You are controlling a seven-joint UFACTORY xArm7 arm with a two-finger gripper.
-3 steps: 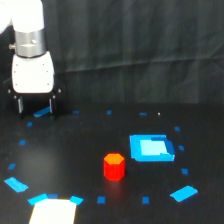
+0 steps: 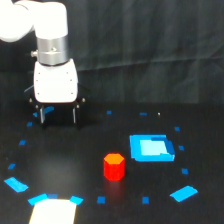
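A red block (image 2: 114, 168) with a lighter orange-red six-sided top stands near the middle of the dark table. To its right and farther back is a blue square tray or frame (image 2: 152, 137) with a white patch (image 2: 153, 147) inside. A pale cream square (image 2: 53, 212) lies at the bottom left, cut off by the view's edge. My gripper (image 2: 57, 120) hangs at the upper left, well apart from the red block. Its dark fingers (image 2: 42, 113) stand wide apart, and nothing shows between them.
Blue tape strips (image 2: 184, 193) and small blue marks are scattered over the dark table. Behind it hangs a dark curtain (image 2: 150, 50). The table between my gripper and the red block looks clear of obstacles.
My gripper has shifted to the right and a little lower in the view. The red block, the blue square and the cream square have not moved.
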